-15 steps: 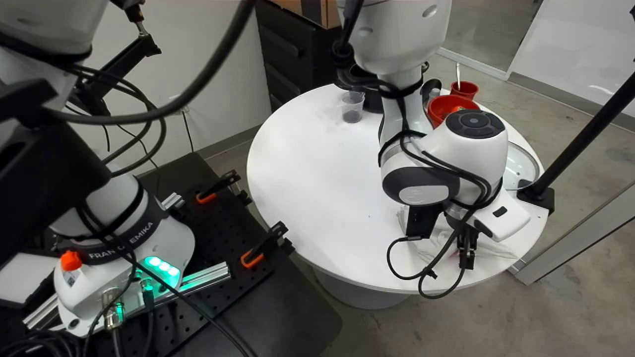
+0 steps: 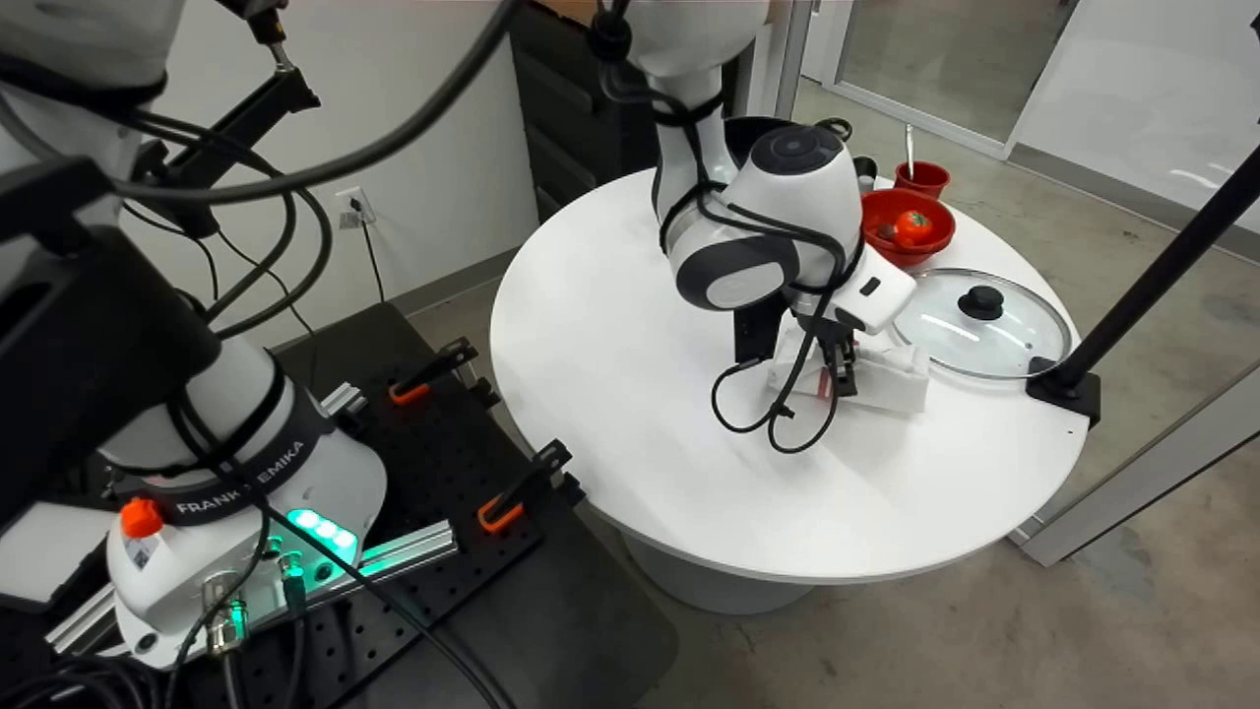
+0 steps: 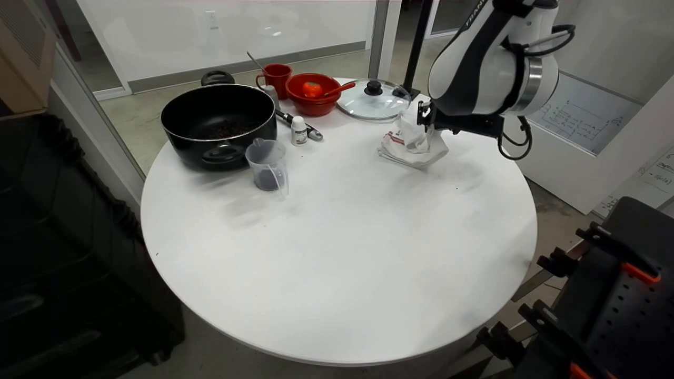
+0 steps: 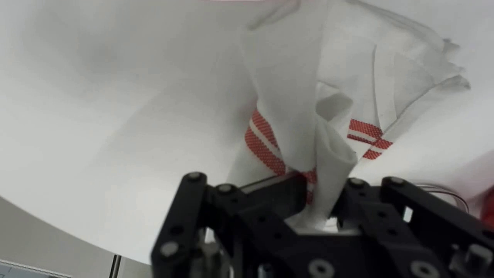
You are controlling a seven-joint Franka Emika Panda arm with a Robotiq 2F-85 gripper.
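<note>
A white cloth with red stripes [image 4: 287,83] is pinched between the fingers of my gripper, which is shut on it. Its gathered part rises into the fingers, while the rest drapes down to the tabletop in loose folds. In exterior view 2 the cloth [image 3: 407,148] hangs and lies at the table's right far side, directly under the gripper [image 3: 426,117]. From exterior view 1 the arm hides part of the cloth [image 2: 892,384], and the fingertips are hard to make out there.
Close to the cloth lies a glass lid [image 2: 975,325]. Beyond are red bowls [image 3: 297,104], a red mug [image 3: 276,79], a black pot [image 3: 189,142], a clear measuring cup [image 3: 262,155] and a small white bottle [image 3: 298,130]. The near half of the round table [image 3: 354,271] is bare.
The arm has swung away from the table's edge near the stand, back toward the bowls and lid. The cloth has travelled along with the gripper.
</note>
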